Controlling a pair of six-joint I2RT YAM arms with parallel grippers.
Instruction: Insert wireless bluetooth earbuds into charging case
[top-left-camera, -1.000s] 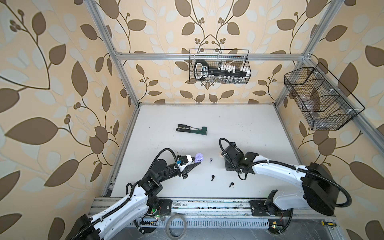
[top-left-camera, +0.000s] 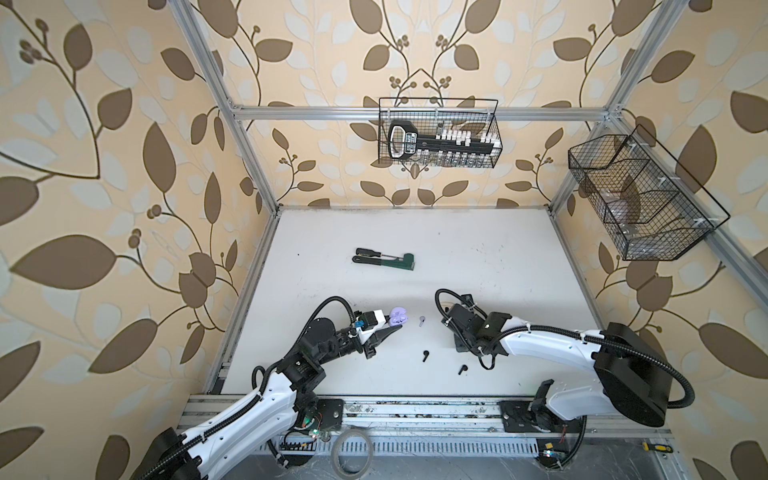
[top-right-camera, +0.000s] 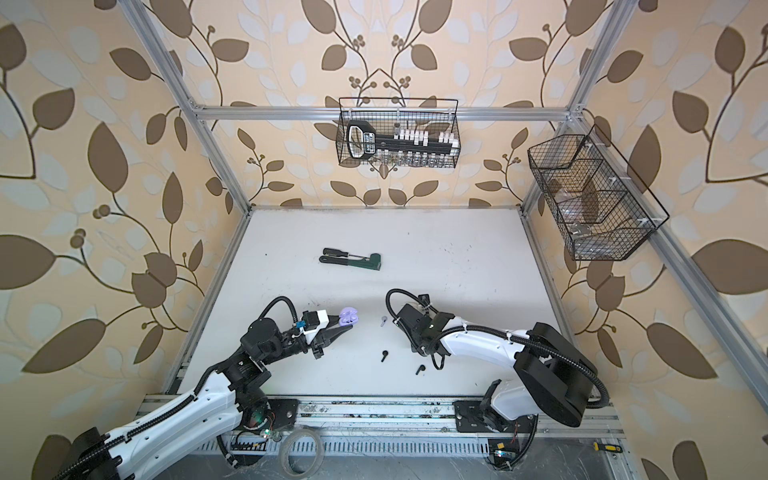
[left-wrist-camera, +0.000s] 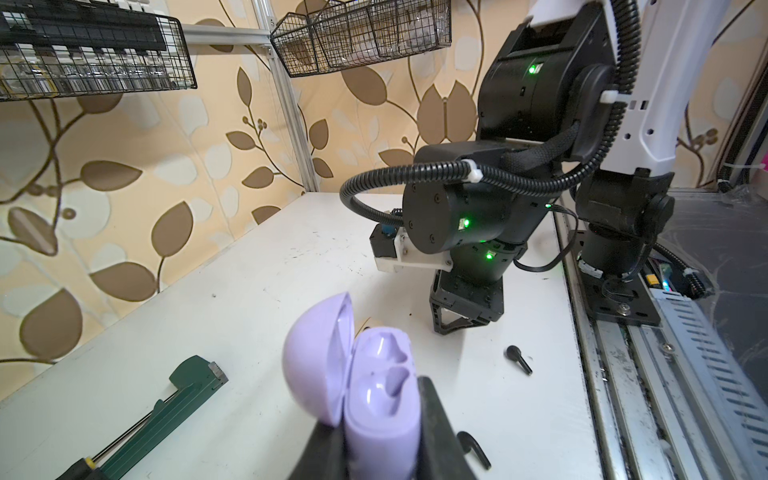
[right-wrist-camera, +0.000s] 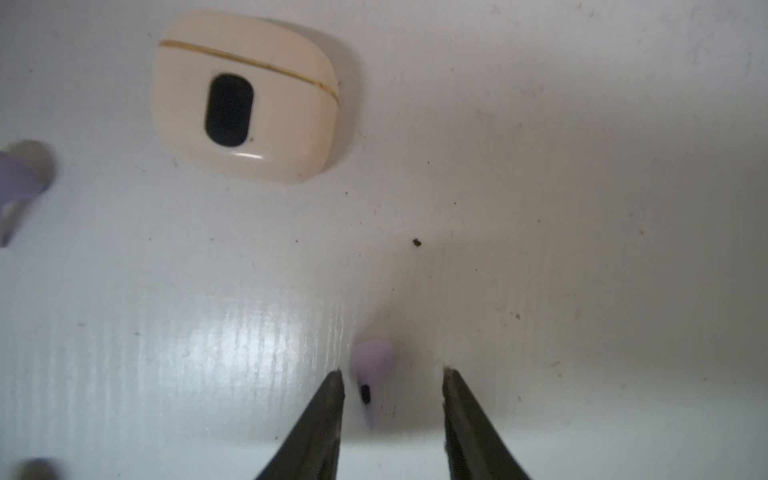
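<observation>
My left gripper is shut on an open lavender charging case (left-wrist-camera: 381, 384), its two wells empty, held above the table's middle front. My right gripper points down with its fingers apart; a lavender earbud (right-wrist-camera: 372, 360) lies on the table just beyond and between the fingertips. A second lavender earbud (right-wrist-camera: 16, 180) lies at the left of the right wrist view. A closed beige case (right-wrist-camera: 240, 120) lies further off in that view. Two black earbuds (top-left-camera: 425, 354) (top-left-camera: 462, 369) lie near the front of the table.
A green and black tool (top-left-camera: 400, 261) lies toward the back of the white table (top-left-camera: 304, 240). Two wire baskets (top-left-camera: 436, 152) (top-left-camera: 640, 208) hang on the frame at back and right. The back half of the table is mostly clear.
The right arm has shifted a little. The left arm and its case have not moved.
</observation>
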